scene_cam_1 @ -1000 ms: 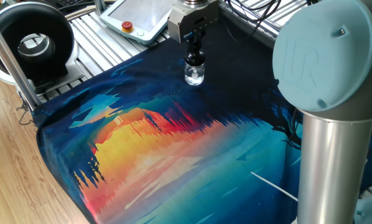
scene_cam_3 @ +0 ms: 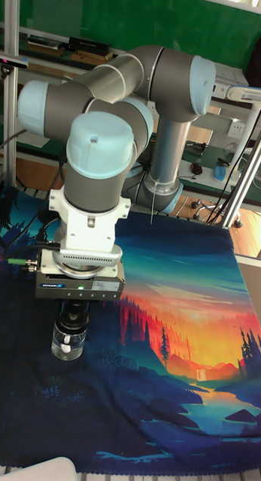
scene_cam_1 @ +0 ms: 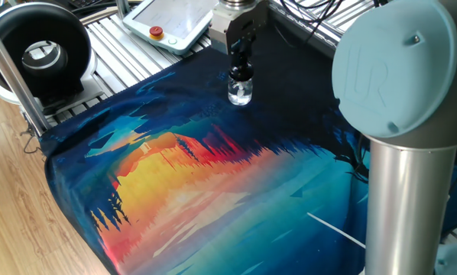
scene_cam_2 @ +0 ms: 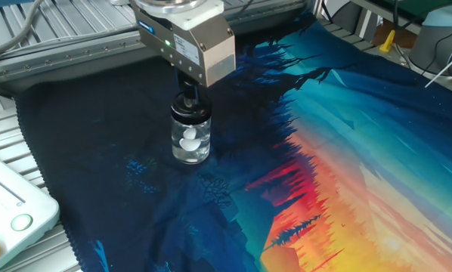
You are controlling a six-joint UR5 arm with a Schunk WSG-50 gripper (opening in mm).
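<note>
A small clear jar (scene_cam_2: 191, 145) with a black lid (scene_cam_2: 192, 110) is upright on, or just above, the dark part of the printed cloth. Round white pieces (scene_cam_2: 190, 142) show through its wall. My gripper (scene_cam_2: 188, 92) points straight down at the lid, its dark fingers meeting or nearly meeting the lid's top. Black on black hides the fingertips, so whether they grip the lid cannot be made out. From the side of exterior view 1, the jar (scene_cam_1: 240, 92) is directly beneath the gripper body (scene_cam_1: 238, 29). Exterior view 3 shows the jar (scene_cam_3: 68, 346) below the gripper too.
The printed cloth (scene_cam_1: 213, 206) covers the table and is otherwise largely bare. A teach pendant (scene_cam_1: 167, 23) with a red stop button (scene_cam_1: 157, 33) lies at the table's edge. A black round device (scene_cam_1: 41, 57) stands beside it. A thin white cable (scene_cam_1: 335, 229) hangs near the arm.
The gripper has shifted very slightly to the right in exterior view 1, and the jar appears slightly further right as well. The cloth looks unchanged.
</note>
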